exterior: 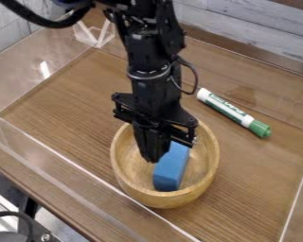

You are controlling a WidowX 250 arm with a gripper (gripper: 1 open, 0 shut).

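Observation:
My black gripper [151,142] hangs over a round wooden bowl [132,184] in the lower middle, its fingertips low over the bowl's left part. It looks shut, with nothing visible between its fingers. A blue block [169,170] lies in the bowl at the right, just beside the fingers, its far end partly behind the gripper.
A green and white tube [233,113] lies on the wooden table [53,104] to the right behind the bowl. The table's left part is clear. White walls stand at the back left, and black cables lie at the lower left edge.

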